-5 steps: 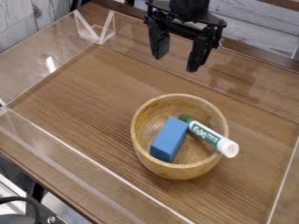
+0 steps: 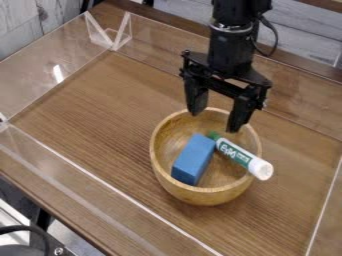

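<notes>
A round wooden bowl (image 2: 177,177) stands at the centre-right of the table. In it lie a blue block (image 2: 193,159) on the left and a white tube with a green label (image 2: 239,156) on the right, its white end toward the front right. My black gripper (image 2: 217,108) hangs over the bowl's back part, open, its two fingers apart to left and right with nothing seen between them.
The wooden table (image 2: 87,120) is clear to the left and front. A pale wall or ledge runs along the back. A black cable shows at the lower left corner.
My gripper has come forward and down from the back of the table to over the bowl. The bowl and the things in it have not visibly moved.
</notes>
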